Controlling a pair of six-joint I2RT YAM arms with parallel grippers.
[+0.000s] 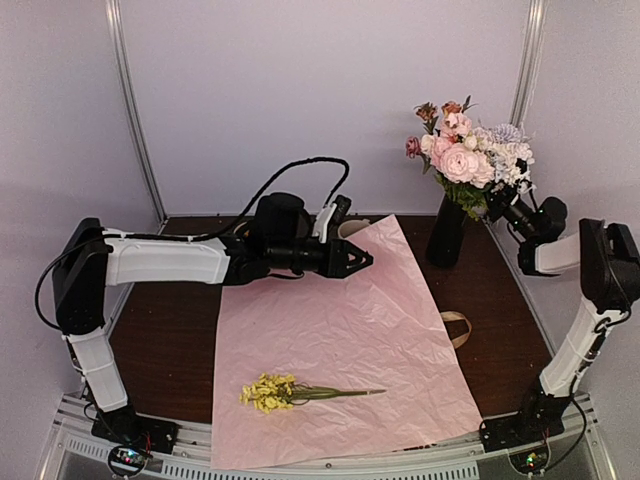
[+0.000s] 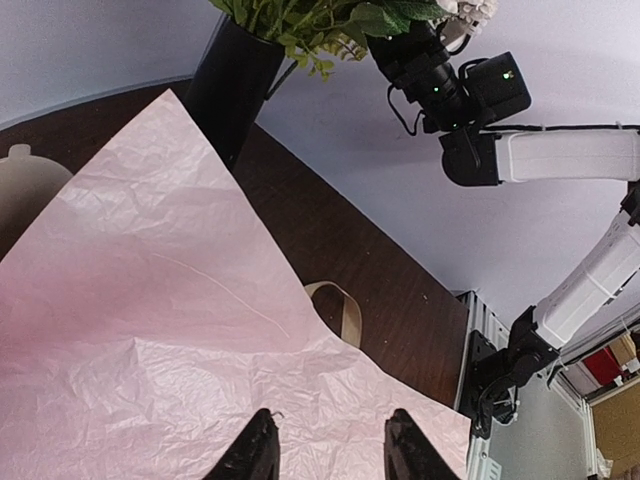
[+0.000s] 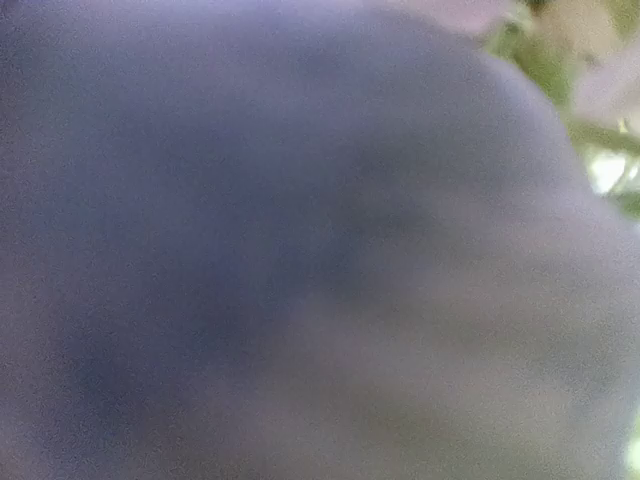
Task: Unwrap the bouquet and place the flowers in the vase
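A bouquet of pink flowers (image 1: 462,155) stands in the tall black vase (image 1: 446,232) at the back right, with white and pale blue flowers held beside it by my right gripper. My right gripper (image 1: 494,205) is at the bouquet's lower right side, its fingers hidden by blooms and leaves; a blurred bluish-grey shape fills most of the right wrist view. Where it grips them cannot be made out behind flowers pressed close. Over the pink paper (image 1: 340,320), my left gripper hangs part open with nothing between its fingertips. Yellow flowers (image 1: 268,392) with green stems lie on the paper's front part.
A tan ribbon loop (image 1: 457,328) lies at the paper's right edge. Behind the left gripper a pale rounded object (image 2: 28,190) is partly covered by the paper. Dark tabletop (image 1: 165,345) is bare at the left.
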